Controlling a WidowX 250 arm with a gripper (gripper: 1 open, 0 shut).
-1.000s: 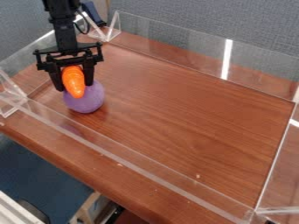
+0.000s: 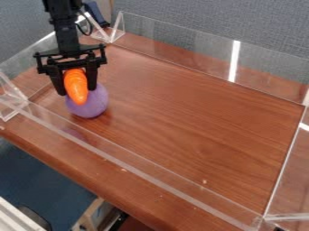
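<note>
My black gripper [image 2: 75, 70] hangs at the left of the table, fingers pointing down around an orange carrot-like object [image 2: 76, 86]. That object stands upright over a round purple thing [image 2: 90, 106], perhaps a bowl or plate, on the wooden surface. The fingertips are partly hidden by the orange object, and whether they press on it is hard to tell.
Clear acrylic walls [image 2: 234, 60] edge the wooden table [image 2: 193, 117]. The left wall is close to the gripper. The middle and right of the table are empty. Below the front left edge is dark floor with some frame parts.
</note>
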